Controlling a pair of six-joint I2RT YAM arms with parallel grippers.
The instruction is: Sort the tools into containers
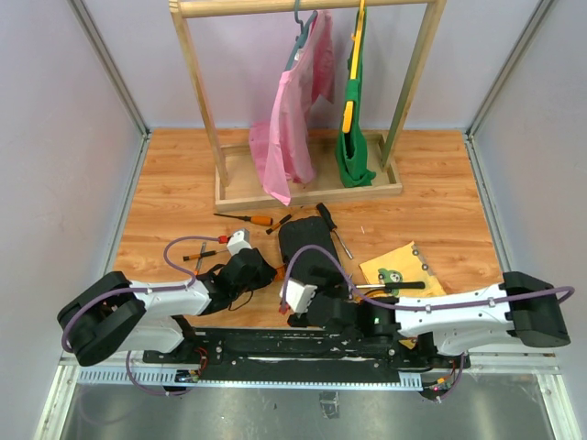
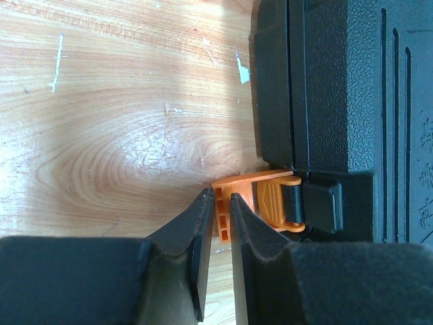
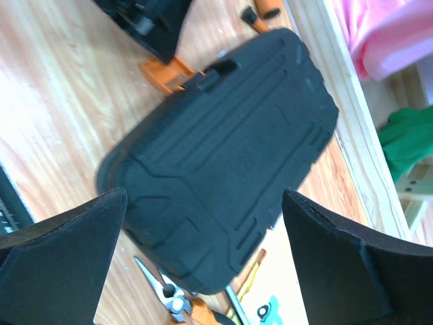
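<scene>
A black case point(image 1: 303, 236) with ribbed lid lies closed in the middle of the table. In the left wrist view, my left gripper is shut on the edge of the orange latch point(image 2: 274, 203) at the side of the case. My right gripper stands open over the case, its fingers point(image 3: 101, 227) wide apart with nothing held; in the top view its arm covers the near end of the case. An orange screwdriver point(image 1: 260, 220), a smaller one point(image 1: 279, 225) and a black-handled screwdriver point(image 1: 326, 215) lie around the far end. Pliers point(image 3: 177, 303) show below the case in the right wrist view.
A wooden rack point(image 1: 303, 196) with pink and green cloths stands at the back. A yellow pouch point(image 1: 404, 266) lies right of the case, a black-handled tool point(image 1: 404, 285) over it. More tools point(image 1: 204, 255) lie left. Bare table shows at the far right.
</scene>
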